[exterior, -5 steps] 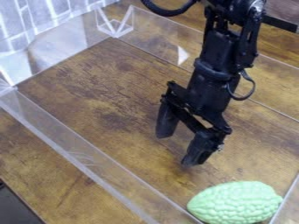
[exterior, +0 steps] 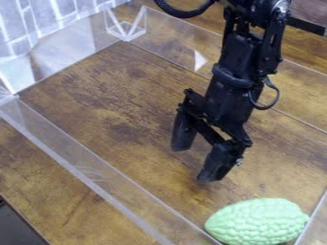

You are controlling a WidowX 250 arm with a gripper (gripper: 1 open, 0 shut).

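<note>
A black robot gripper (exterior: 197,156) hangs from the arm at the centre right, its two fingers low over the wooden floor and spread apart with nothing visible between them. A pale green, bumpy object (exterior: 255,222), shaped like a melon, lies at the bottom right, in front of the gripper and apart from it.
Clear plastic walls (exterior: 90,165) edge the wooden work surface (exterior: 102,105) on the left, back and right. The left and middle of the floor are bare. A light curtain (exterior: 38,24) shows at the top left.
</note>
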